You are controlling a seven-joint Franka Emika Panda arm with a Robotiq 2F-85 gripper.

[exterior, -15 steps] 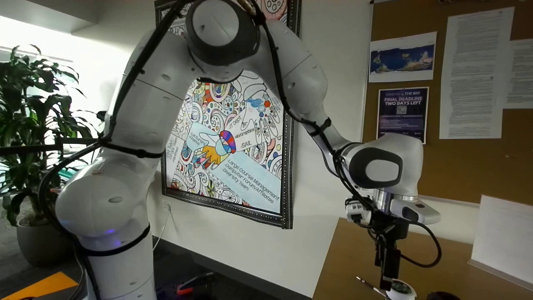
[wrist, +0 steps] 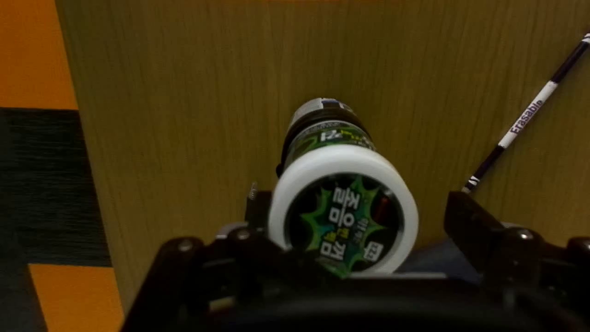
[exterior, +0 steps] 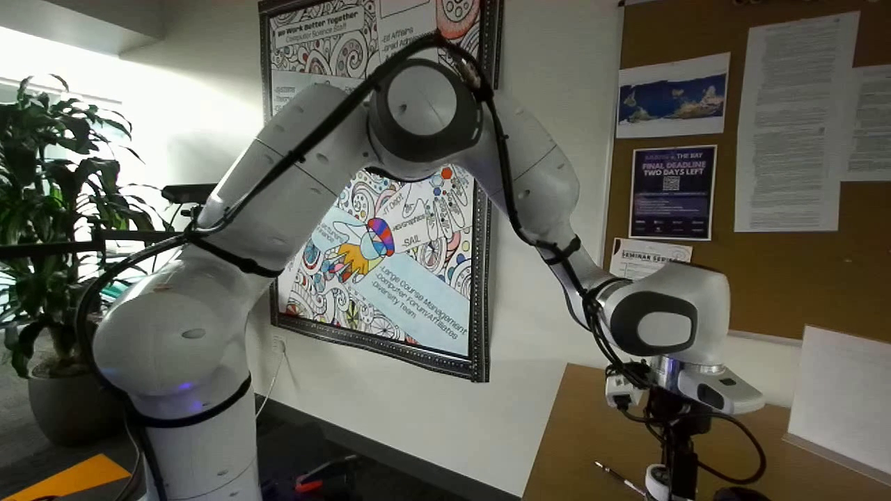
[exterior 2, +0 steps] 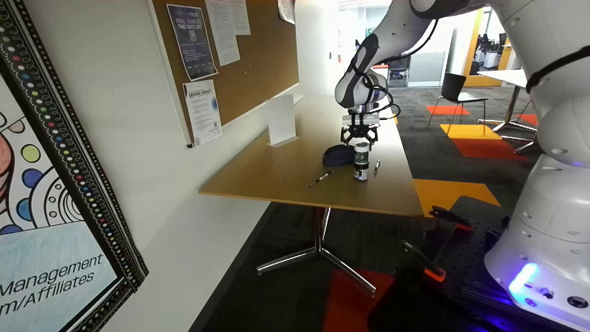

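Note:
A bottle with a white lid (wrist: pixel 343 216) and a green and black label stands upright on top of a jar on the table. My gripper is open, pointing down, and the lid appears in the gap between its fingers in the wrist view, nearer the left one. In exterior view 2 the gripper (exterior 2: pixel 358 144) is at about the height of the lid of the bottle (exterior 2: pixel 361 160), and the bottle partly covers it. Only part of the white lid (exterior: pixel 657 480) shows beside the dark gripper in exterior view 1. No grip on the bottle shows.
A dark pouch (exterior 2: pixel 338 155) lies close to the bottle. A black-and-white pen (wrist: pixel 528 115) and another pen (exterior 2: pixel 377 167) rest on either side. A white board (exterior 2: pixel 282 120) stands near the wall. The table's (exterior 2: pixel 254 180) near left part is clear.
My arm has reached farther out and lower, moving right in exterior view 1. The gripper now covers more of the lid there. The pen has not moved.

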